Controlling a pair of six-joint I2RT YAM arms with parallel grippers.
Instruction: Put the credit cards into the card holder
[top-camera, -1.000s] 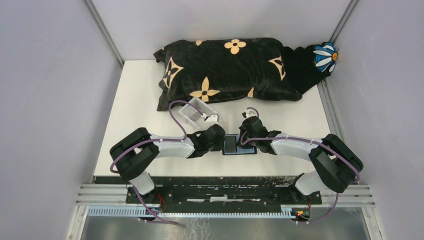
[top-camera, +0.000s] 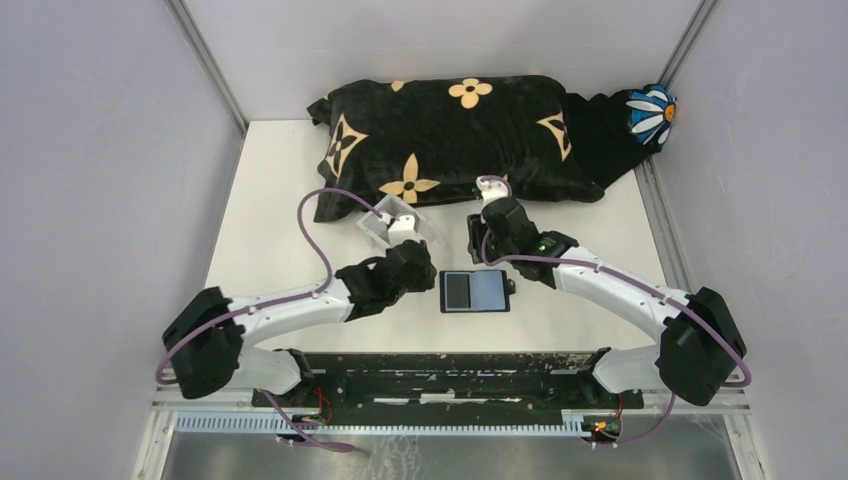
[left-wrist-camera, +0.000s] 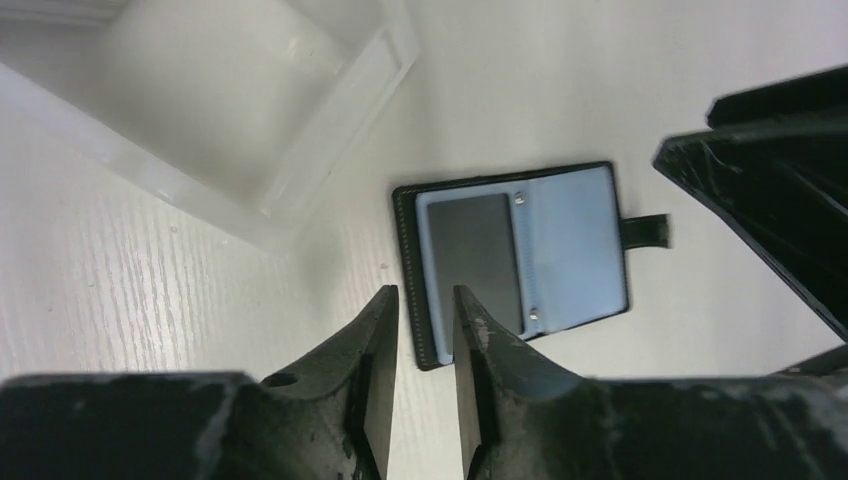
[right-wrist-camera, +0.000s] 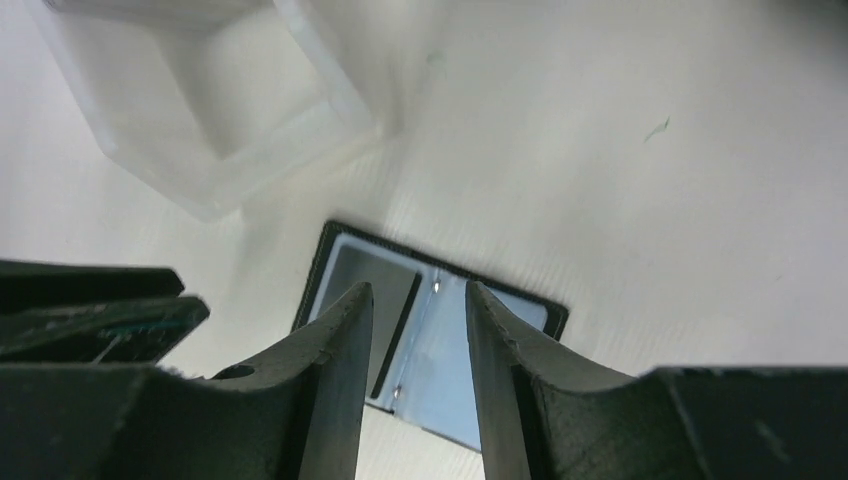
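The card holder (top-camera: 458, 291) lies flat on the table, its black edge framing a grey pocket side and a pale blue side. My left gripper (top-camera: 430, 277) hovers just left of it; in the left wrist view, the gap between the fingers is empty. Behind the holder, my right gripper (top-camera: 477, 240) is raised with its fingers (right-wrist-camera: 335, 360) apart and nothing between them. No loose card shows on the table. Whether cards sit inside the grey pocket (left-wrist-camera: 475, 255) cannot be told.
A translucent white box (top-camera: 371, 233) stands behind the left gripper; part of its inside is hidden. A black flowered cushion (top-camera: 450, 140) fills the back of the table. Free table lies to the right of the holder and at the far left.
My right gripper has risen back off the holder, uncovering its blue side. The left gripper has drawn back to the left. The holder has shifted slightly left.
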